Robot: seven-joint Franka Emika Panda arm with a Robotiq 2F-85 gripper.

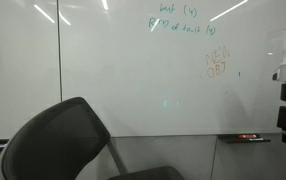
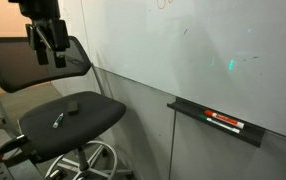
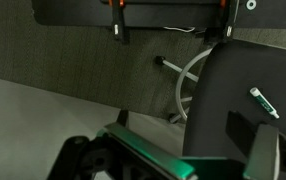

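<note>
My gripper (image 2: 50, 61) hangs open above the office chair, its fingers apart with nothing between them in exterior view 2. On the black chair seat (image 2: 91, 128) lie a white marker (image 2: 58, 121) and a dark block (image 2: 73, 106), perhaps an eraser. The wrist view shows the marker (image 3: 264, 102) with a green band, resting on the seat (image 3: 228, 75) to the right. My fingers cover the lower part of that view, and I cannot make out the dark block there. At the right edge of exterior view 1, only part of the gripper shows.
A whiteboard (image 1: 133, 70) with green and orange writing fills the wall. Its ledge (image 2: 183, 105) holds an orange-red marker (image 2: 223, 118) and another marker below it. The chair backrest (image 1: 58, 140) rises beside the board. Grey carpet (image 3: 78, 65) lies bare around the chair base.
</note>
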